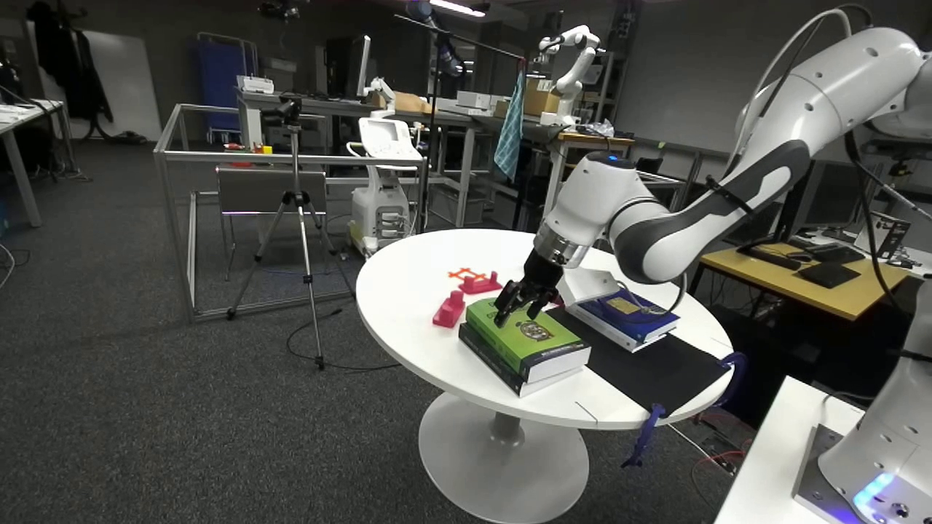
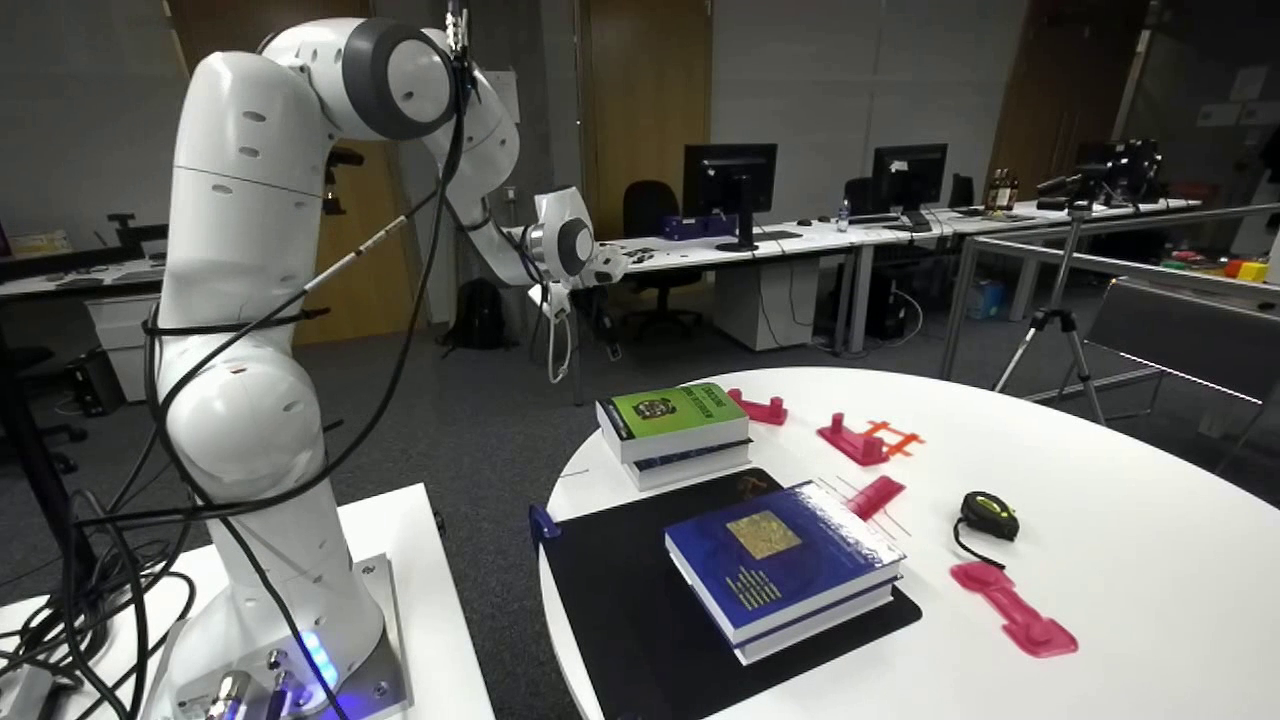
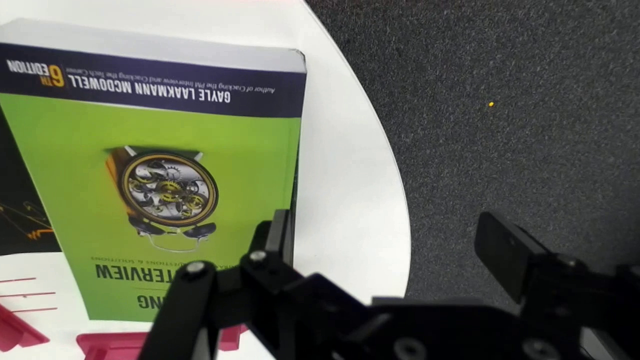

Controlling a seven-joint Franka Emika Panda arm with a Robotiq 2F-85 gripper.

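Note:
A green book lies on top of a darker book at the near edge of the round white table. My gripper appears over this stack in exterior view 1, its fingers apart. From the wrist view, the gripper is open, with no object held between its fingers. One finger overlaps the green cover's right edge; the other appears against the dark floor past the table rim. A blue book rests on another book on a black mat. The gripper's height above the green book is hard to judge.
Around the stacks lie pink parts, an orange lattice piece and a black tape measure. The white table has bare room on its far side. A blue clamp sits at the mat's edge.

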